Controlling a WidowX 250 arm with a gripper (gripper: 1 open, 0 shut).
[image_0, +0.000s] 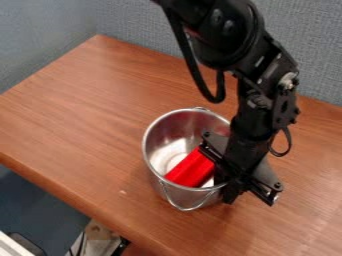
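A metal bucket (166, 137) with a wire handle stands on the wooden table, holding a red object (189, 169) tilted inside it. My black gripper (227, 170) is at the bucket's right side, reaching over the rim beside the red object. Its fingertips are dark and partly hidden, so what lies between them does not show.
The wooden table (80, 110) is clear to the left and behind the bucket. Grey padded walls (47, 35) border the back. The table's front left edge drops to a dark floor with some cables and a white item.
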